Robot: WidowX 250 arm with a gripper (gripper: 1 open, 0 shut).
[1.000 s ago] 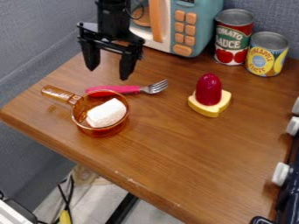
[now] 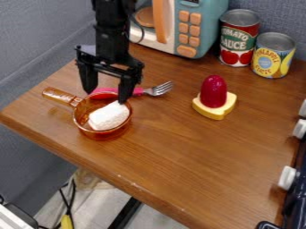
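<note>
My black gripper [image 2: 106,82] hangs over a small orange pan [image 2: 103,131] at the left of the table, its fingers apart with open space between them. A white block [image 2: 109,116] lies in the pan, whose handle points back-left. A pink fork [image 2: 157,90] lies behind the pan, partly hidden by the gripper.
A red egg-shaped piece [image 2: 213,90] on a yellow base [image 2: 216,110] sits right of centre. A toy microwave [image 2: 180,27] and two cans [image 2: 238,40] stand at the back. A dark appliance [image 2: 293,197] borders the right. The front-centre table [image 2: 191,170] is clear.
My gripper has moved down and toward the front, from above the back of the table to over the pan. The objects on the table look unchanged.
</note>
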